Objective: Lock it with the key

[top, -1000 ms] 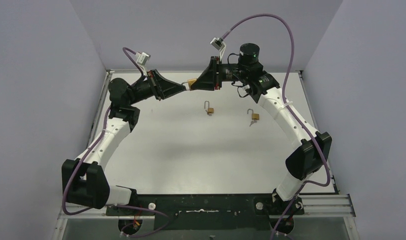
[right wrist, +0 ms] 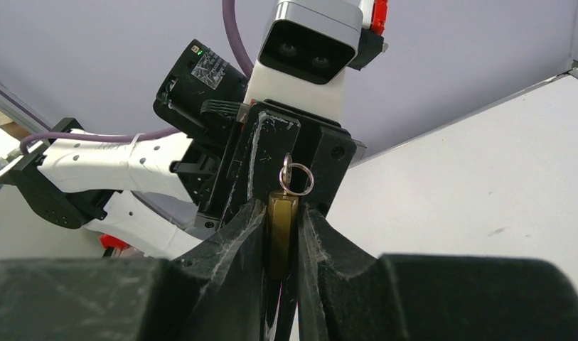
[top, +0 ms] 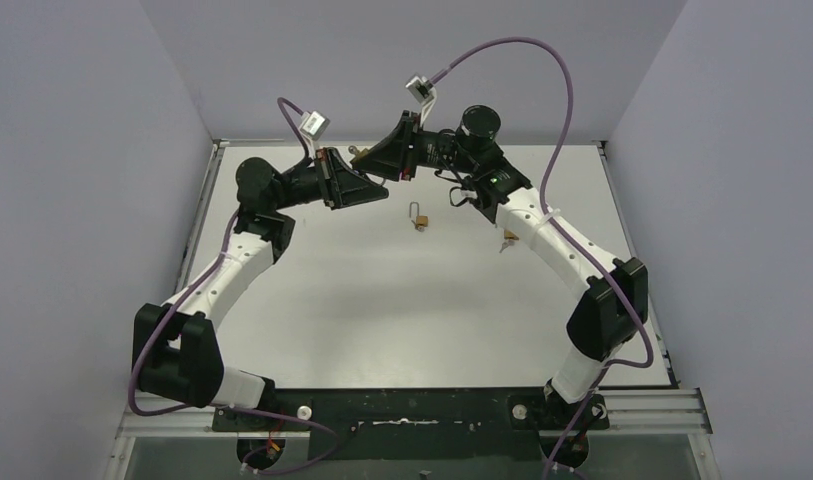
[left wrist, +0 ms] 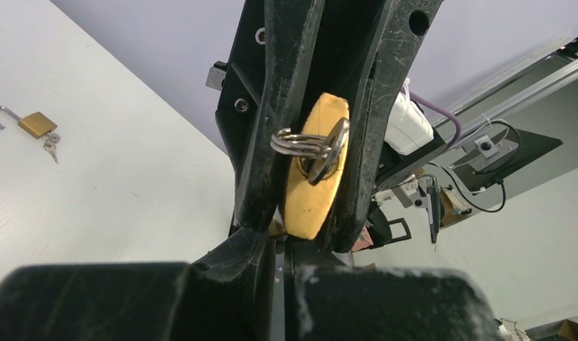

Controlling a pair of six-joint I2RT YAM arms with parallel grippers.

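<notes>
A brass padlock (top: 359, 153) (left wrist: 314, 199) (right wrist: 281, 231) is held in the air, my right gripper shut on it. The key ring (left wrist: 300, 144) (right wrist: 296, 177) and key stand out from its end. My left gripper is shut, its fingertips just beside the padlock and overlapping the right gripper in the top view (top: 352, 182); nothing clearly shows between its fingers. The padlock's shackle is mostly hidden between the grippers.
Two other open padlocks with keys lie on the white table (top: 332, 300): one at the middle (top: 421, 221), one to the right (top: 510, 236), partly behind the right arm. The front of the table is clear.
Both arms have come closer: the left moved right, the right moved left with the padlock, so the shackle that showed between them is now mostly hidden.
</notes>
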